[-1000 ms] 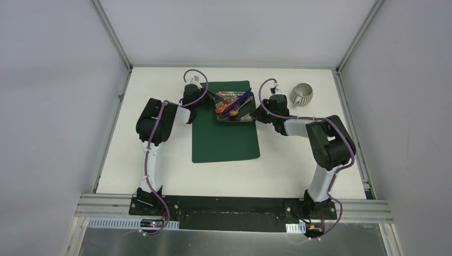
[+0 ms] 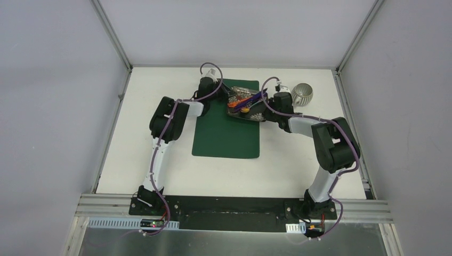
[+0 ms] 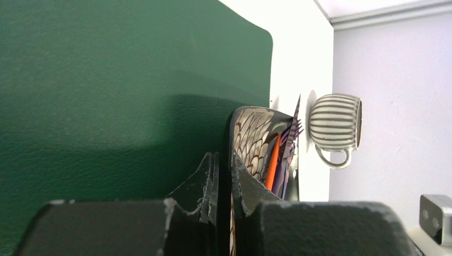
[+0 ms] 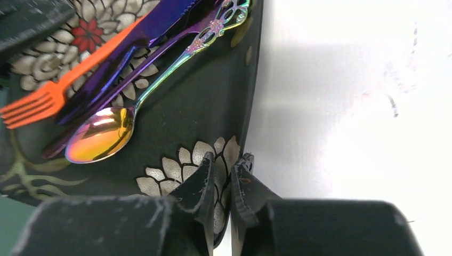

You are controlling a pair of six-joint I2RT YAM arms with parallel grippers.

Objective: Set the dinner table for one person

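A dark floral tray [image 4: 186, 112] holds an orange fork [image 4: 37, 106], a purple knife [image 4: 165, 21] and an iridescent spoon [image 4: 98, 133], with another purple utensil among them. It is over the upper part of the green mat [image 2: 225, 141]. My left gripper is shut on the tray's rim at its left end. My right gripper is shut on the rim at the other end. In the top view the arms' wrists partly hide both ends of the tray.
A striped mug [image 2: 302, 95] stands at the back right, just beyond my right wrist. The white table [image 2: 138, 106] is clear on the left and along the front.
Both grippers and the tray have moved to the right, the left end somewhat toward the back. The mat has also shifted slightly.
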